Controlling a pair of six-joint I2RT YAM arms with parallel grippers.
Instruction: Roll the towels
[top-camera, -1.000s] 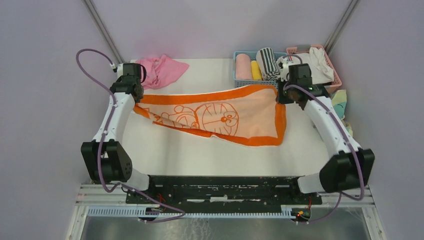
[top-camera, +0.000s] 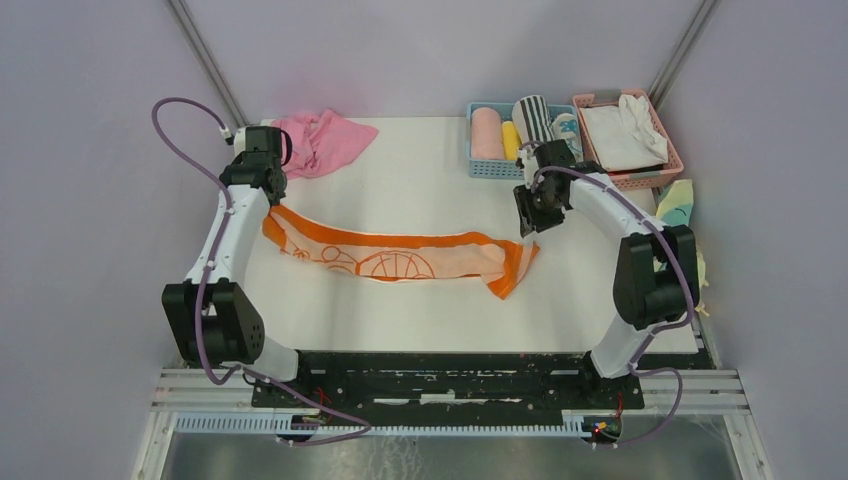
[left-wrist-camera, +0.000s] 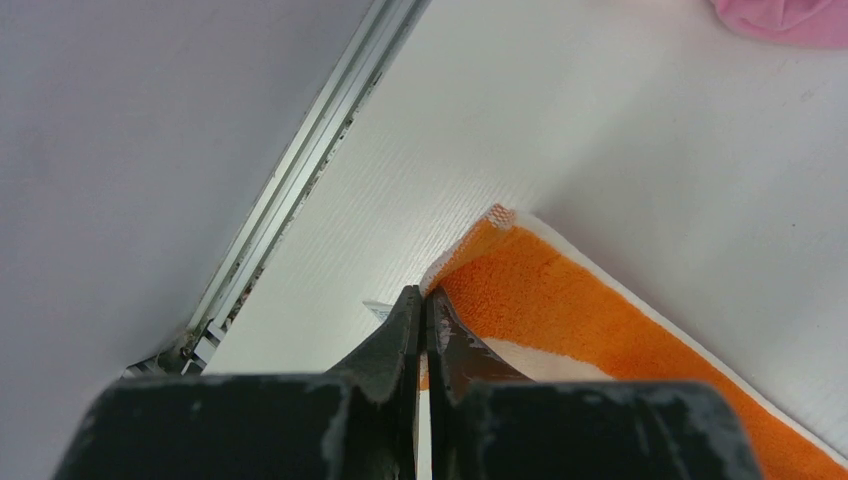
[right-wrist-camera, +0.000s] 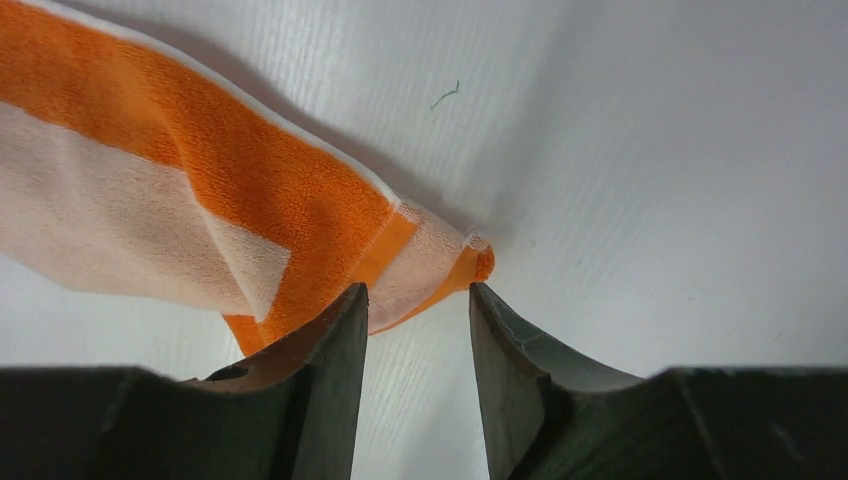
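Note:
An orange-bordered peach towel (top-camera: 400, 260) with a cartoon print lies in a long folded strip across the white table. Its left end is held in my left gripper, shut on a corner of it. Its right end (right-wrist-camera: 250, 200) is bunched and folded over. My right gripper stands open above that right end, with nothing between its fingers.
A pink cloth (top-camera: 325, 140) lies at the back left. A blue basket (top-camera: 495, 168) with rolled towels and a pink basket (top-camera: 642, 180) with white cloths stand at the back right. The front of the table (top-camera: 380, 320) is clear.
The towel has gone from spread wide to a narrow strip. My right gripper has moved left and down from near the baskets and is open, off the towel's corner.

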